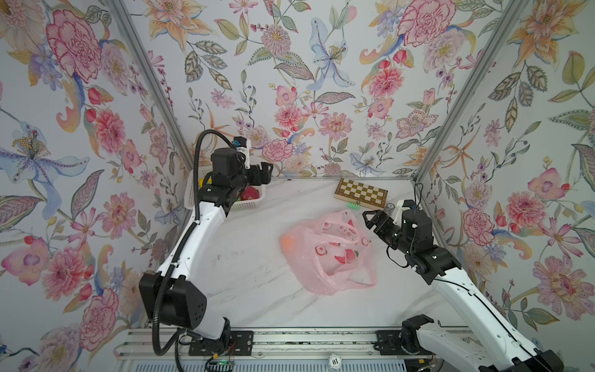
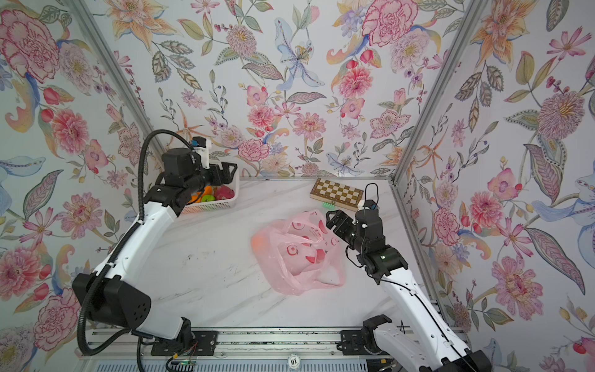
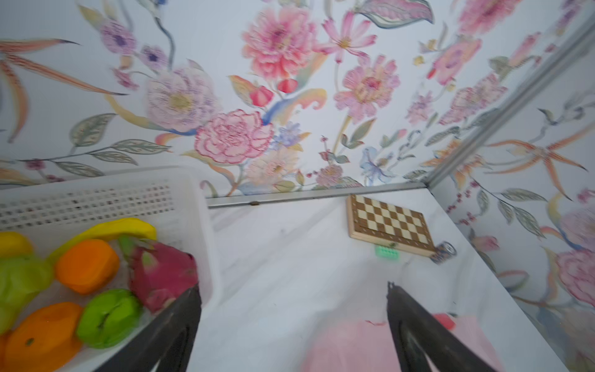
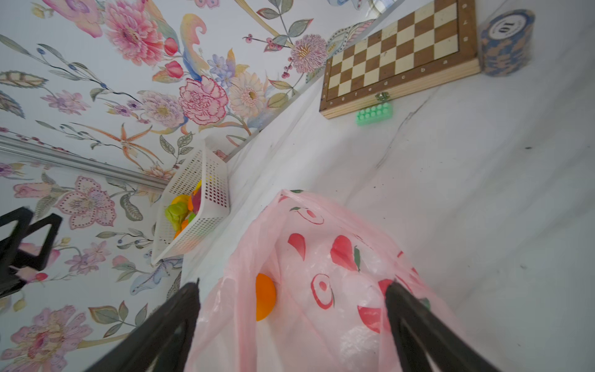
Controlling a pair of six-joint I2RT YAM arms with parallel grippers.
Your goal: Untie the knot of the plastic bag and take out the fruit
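Note:
The pink plastic bag (image 1: 319,272) lies spread on the table with its mouth open. Inside it an orange fruit (image 4: 266,296) shows in the right wrist view; from above it is only an orange patch through the film. My left gripper is open and empty, raised beside the basket on the bag's far left. My right gripper hovers over the bag's right side, its fingers apart, with bag film visible beyond them and nothing clearly held. No knot can be made out.
A white basket (image 3: 201,248) with several fruits and vegetables stands at the back left. Back right are a checkered board (image 4: 399,52), a green block (image 4: 374,114) and a stack of chips (image 4: 507,42). The table's left front is bare.

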